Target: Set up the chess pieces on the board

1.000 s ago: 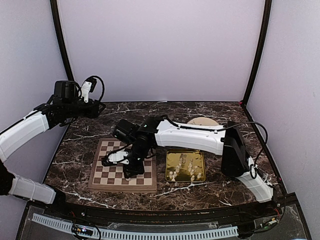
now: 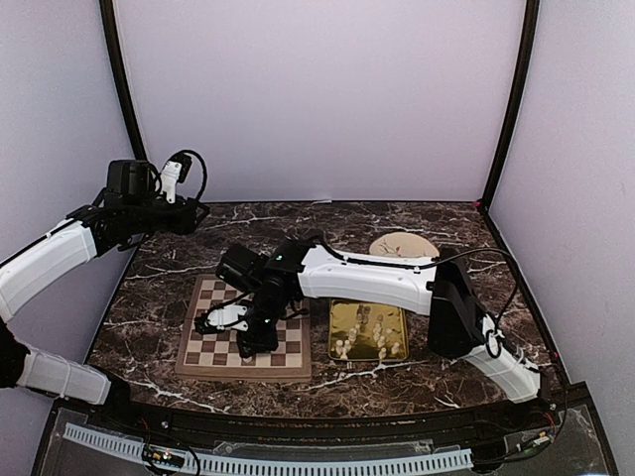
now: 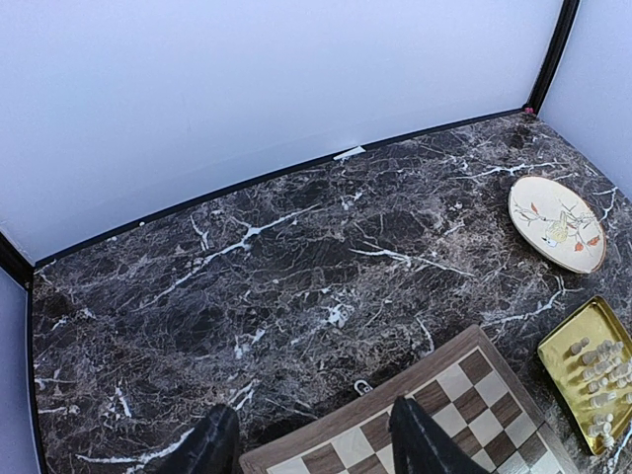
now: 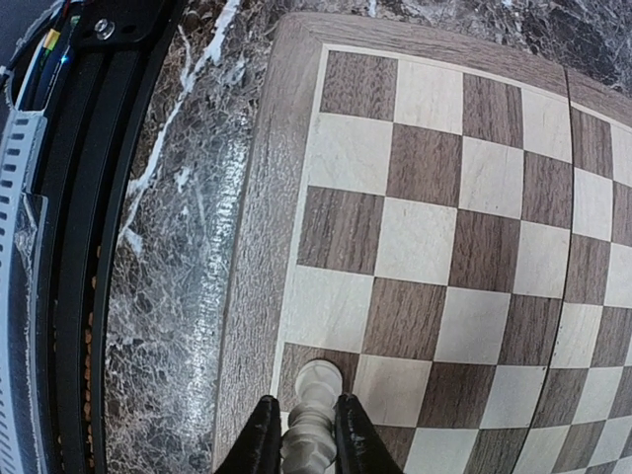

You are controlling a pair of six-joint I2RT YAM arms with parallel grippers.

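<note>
The checkered wooden board [image 2: 243, 374] lies at the front left of the table, partly covered by my right arm. In the right wrist view, a pale chess piece [image 4: 314, 415] stands between the fingers of my right gripper, which close in on both its sides. Its round base is over a dark square in the edge row; whether it touches the board I cannot tell. No other piece shows on the visible squares. My left gripper is open and empty, held up at the table's left side. More pale pieces [image 2: 381, 337] lie in the gold tray [image 2: 337, 309].
The tray stands just right of the board. Behind it lies a round decorated plate [image 2: 409, 243], partly hidden by my right arm in the top view. The marble table [image 3: 286, 267] is bare behind the board. A black rail [image 4: 74, 247] runs along the front edge.
My right arm has shifted slightly left and toward the table's front over the board. The left arm, the tray and the board look unmoved.
</note>
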